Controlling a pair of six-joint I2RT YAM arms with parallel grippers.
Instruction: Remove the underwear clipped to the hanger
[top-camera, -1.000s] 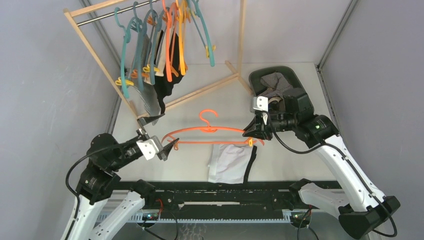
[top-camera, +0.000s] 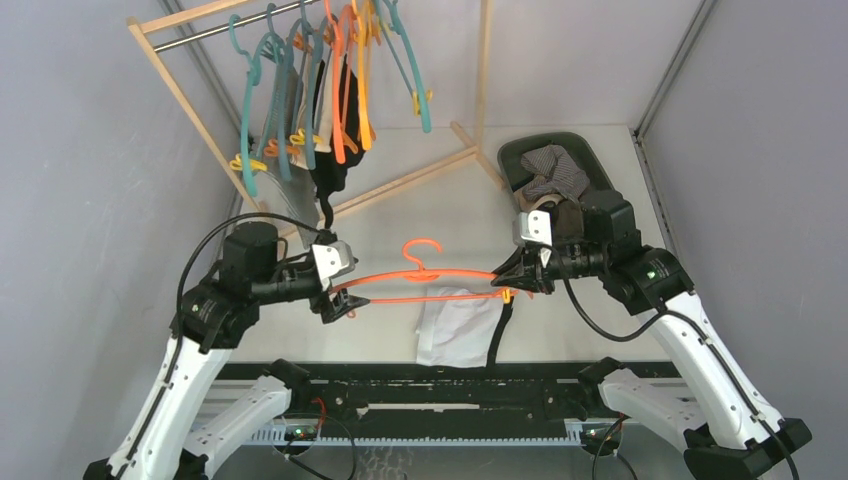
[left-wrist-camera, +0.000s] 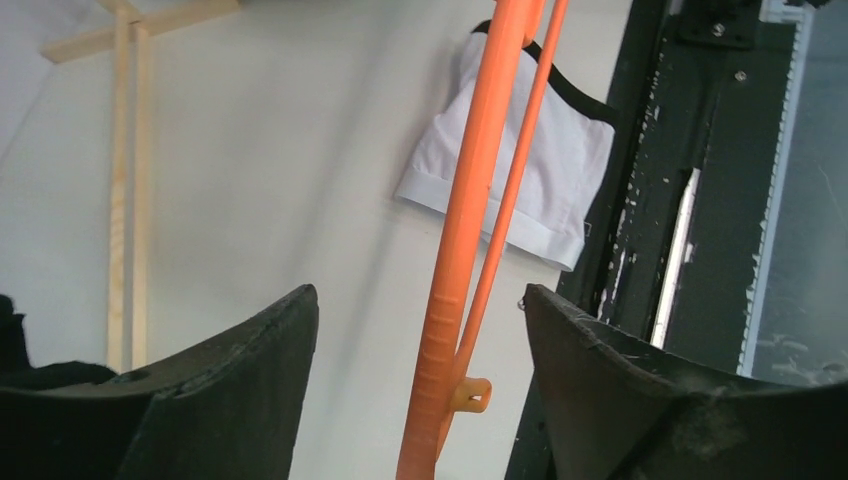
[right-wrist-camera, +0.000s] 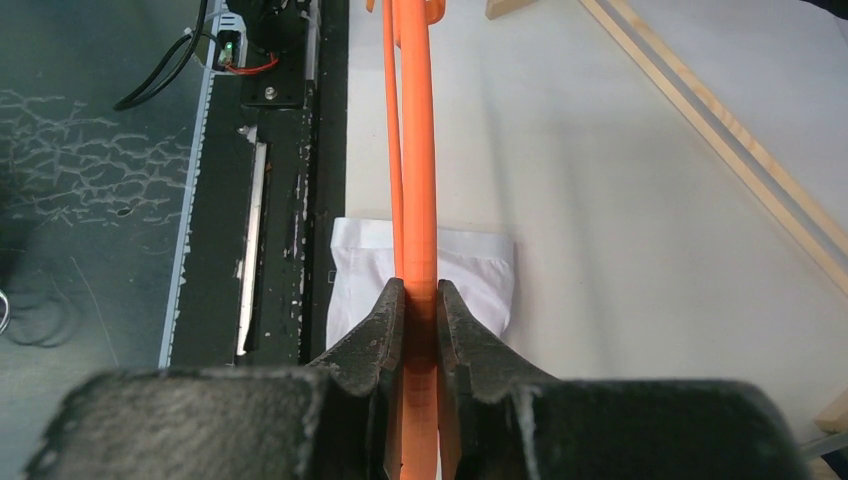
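An orange hanger (top-camera: 424, 273) is held level over the table, its hook pointing to the back. At its right end my right gripper is shut on the hanger's orange bar. My left gripper is part open around the left end, with the bar running between its fingers and a gap on both sides. White underwear (top-camera: 444, 328) with a black band lies flat on the table below the hanger, apart from it. A small orange clip (left-wrist-camera: 471, 395) sits on the lower bar near the left gripper.
At the back left a wooden rack (top-camera: 190, 95) carries several hangers with clothes. A dark green basket (top-camera: 511, 160) holding clothes stands behind the right arm. A black rail (top-camera: 330, 395) runs along the table's front edge.
My left gripper has moved right and its fingers have come around the hanger's left end, narrowing. The right gripper and hanger have shifted slightly right and toward the front. The underwear has stayed put.
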